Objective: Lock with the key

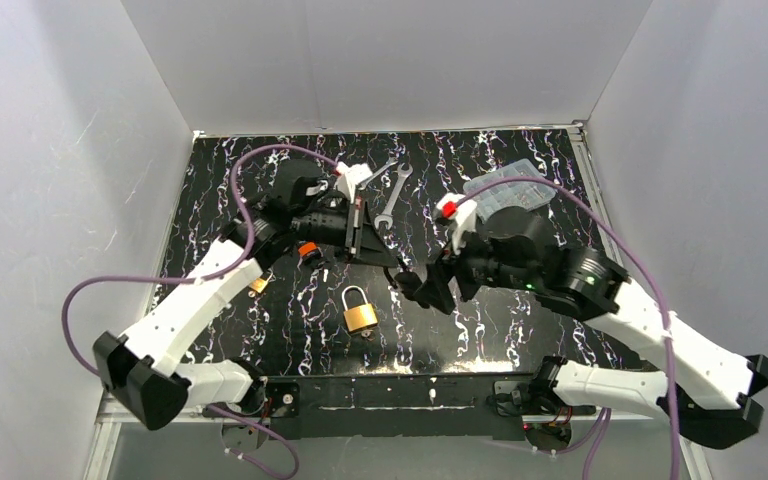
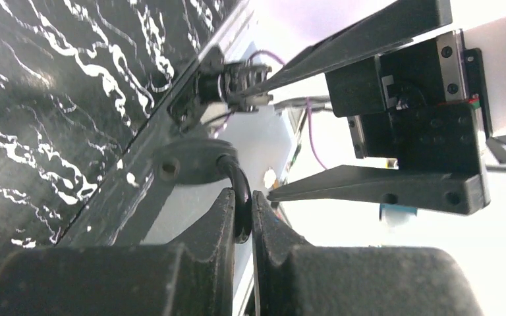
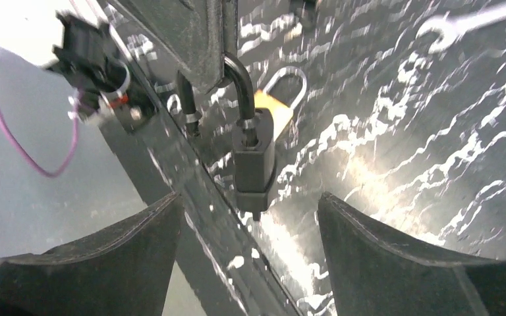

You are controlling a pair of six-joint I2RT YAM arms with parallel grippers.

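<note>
A black padlock (image 3: 253, 161) hangs from my left gripper, which is shut on its curved shackle (image 3: 244, 89). The shackle's notched free leg stands outside the body, so this lock is open. Below the body shows a small dark nub; whether it is a key I cannot tell. In the left wrist view the lock's top is blurred. My right gripper (image 1: 448, 292) is part open, its fingers (image 3: 141, 240) apart on both sides of the lock's lower end, with clear gaps in the right wrist view.
On the black marbled table a brass padlock (image 1: 360, 318) lies with its shackle toward the back. Wrenches (image 1: 394, 195), a clear plastic box (image 1: 510, 186), an orange-and-black item (image 1: 310, 254) and a small brass lock (image 1: 259, 285) lie farther off. The table's front right is mostly bare.
</note>
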